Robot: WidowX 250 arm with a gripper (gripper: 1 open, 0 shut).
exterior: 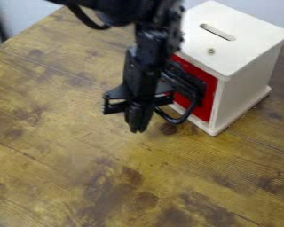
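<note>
My black gripper (138,115) hangs just above the wooden table, shut, with nothing visible between its fingers. It is in front of a white wooden box (237,51) with a red front panel (205,106) and a slot in its top. A black looped handle (191,87) on that panel sits just right of my gripper, and my arm hides part of the panel and handle. Whether the gripper touches the handle cannot be told.
The wooden table (61,168) is clear to the left and in the foreground. A pale wall stands behind the box.
</note>
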